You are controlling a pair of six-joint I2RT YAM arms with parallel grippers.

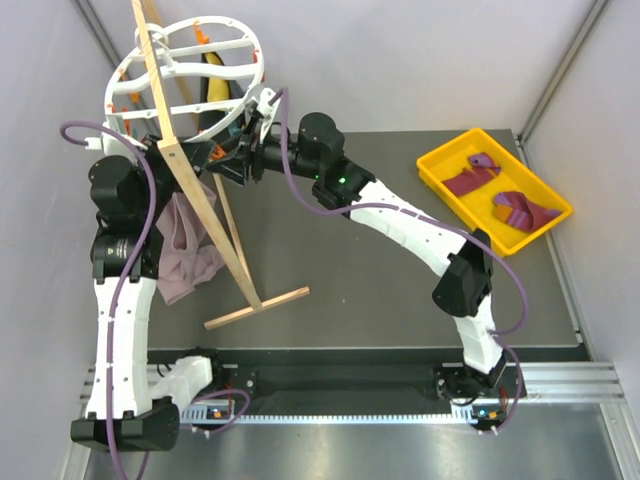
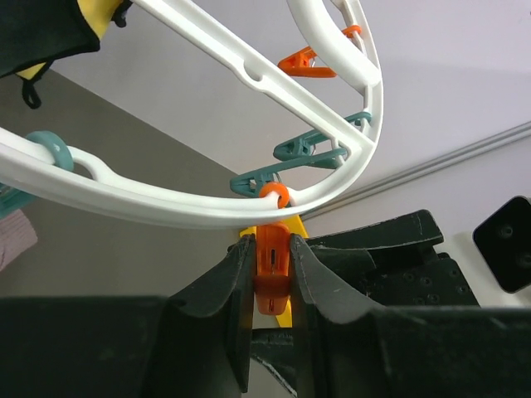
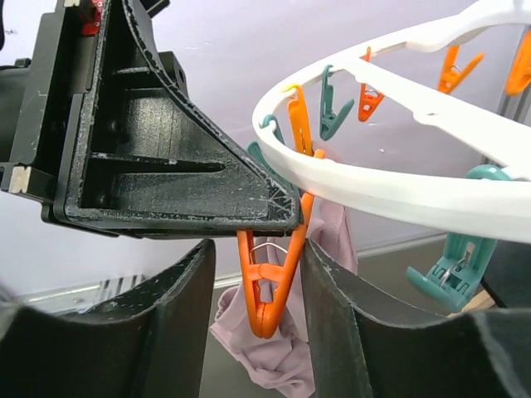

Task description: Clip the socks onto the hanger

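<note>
The white round hanger (image 1: 240, 72) with teal and orange clips hangs on the wooden stand. My left gripper is shut on an orange clip (image 2: 272, 257) under the hanger's rim, as the left wrist view shows. My right gripper is close beside it, its fingers partly open around the same orange clip (image 3: 267, 319); whether they touch it is unclear. A yellow-and-black item (image 2: 99, 21) hangs on the hanger. Socks (image 1: 520, 210) lie in the yellow bin.
The yellow bin (image 1: 432, 172) stands at the right. A pink cloth (image 1: 180, 260) hangs low behind the stand at left. The middle of the grey table (image 1: 370, 290) is clear.
</note>
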